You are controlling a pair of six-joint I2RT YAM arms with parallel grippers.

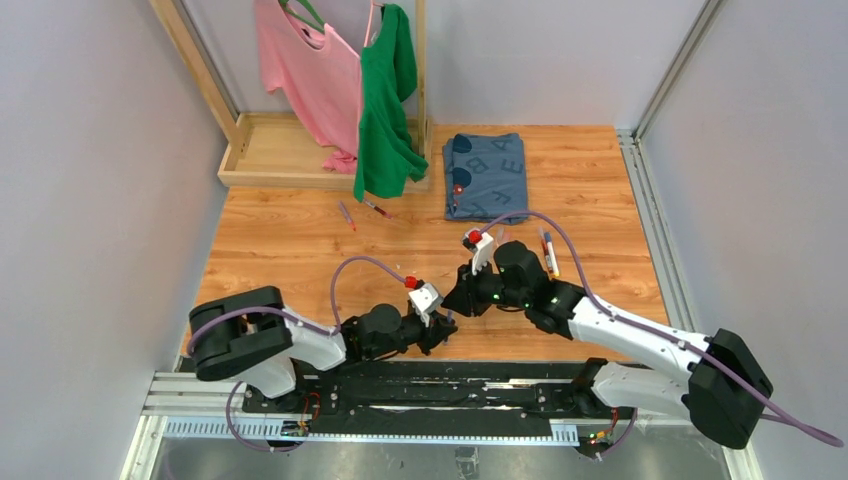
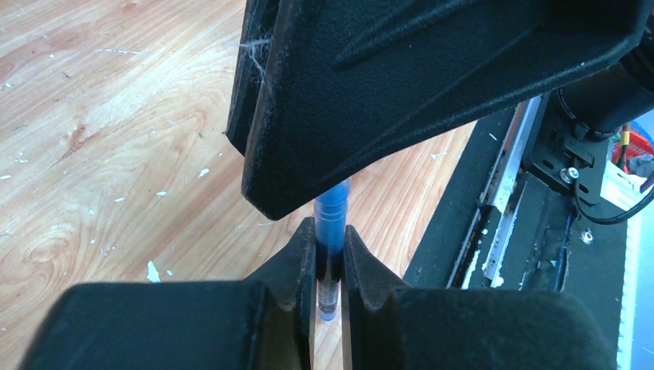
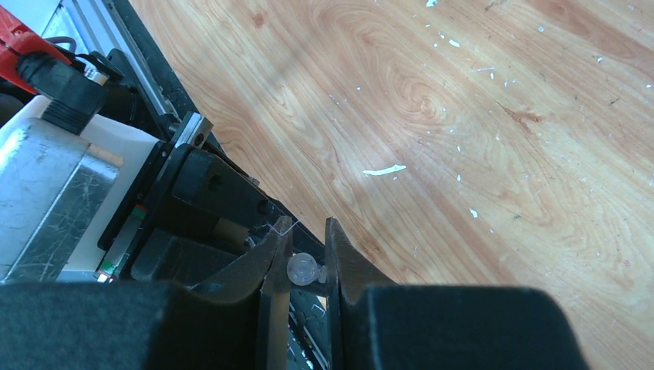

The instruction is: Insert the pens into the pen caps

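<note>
Near the front middle of the table, my two grippers meet in the top view. My left gripper is shut on a blue pen (image 2: 330, 212), held upright with a clear tip below the fingers. My right gripper sits just above and is shut on the top end of a slim cap, seen end-on as a translucent round tip (image 3: 302, 269). Its black fingers cover the upper part of the blue pen in the left wrist view, so I cannot tell how cap and pen fit together there.
Loose pens (image 1: 345, 215) lie at back left, more pens (image 1: 549, 250) at right. A folded blue shirt (image 1: 485, 175) and a wooden rack (image 1: 240, 172) with hanging shirts stand at the back. The table's middle left is bare.
</note>
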